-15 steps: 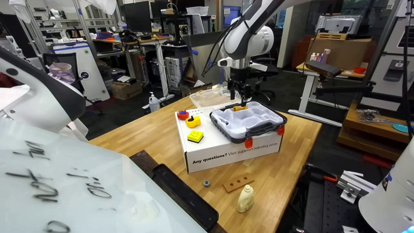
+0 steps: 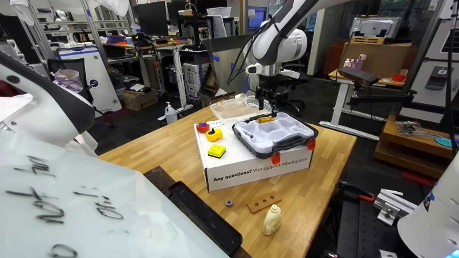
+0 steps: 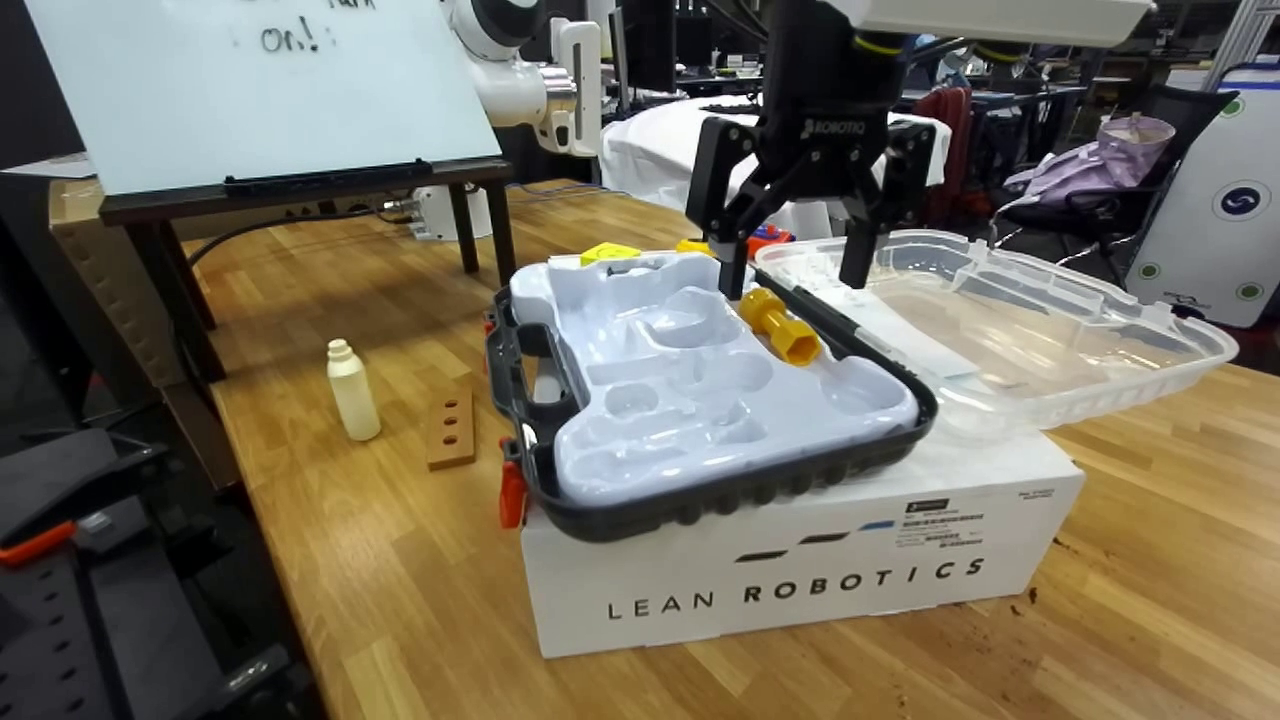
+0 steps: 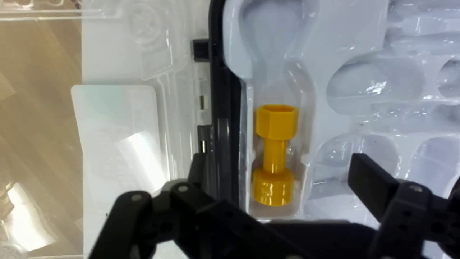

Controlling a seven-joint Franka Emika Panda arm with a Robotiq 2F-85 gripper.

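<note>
A yellow-orange toy piece (image 4: 276,151), shaped like a bolt with a hexagonal socket at one end, lies in a long recess of the grey moulded tray (image 3: 672,372). That tray fills a black open case (image 2: 258,151). Over the piece hangs my gripper (image 3: 793,274), fingers pointing down and spread wide. In the wrist view one finger (image 4: 371,185) stands to the right of the piece and the other is above the case's hinge edge, on the left. Nothing is between them; the piece rests in its recess, apart from both fingers.
A white box (image 3: 792,576) carries the case. Its clear lid (image 3: 1152,384) lies folded open. Yellow blocks (image 2: 216,151) and a red toy (image 2: 202,127) sit beside the case. A cream bottle (image 2: 272,220) and a drilled wooden strip (image 2: 264,202) are on the table.
In exterior view 1 the arm and gripper have shifted slightly to the right. The yellow-orange piece and the case have not moved.
</note>
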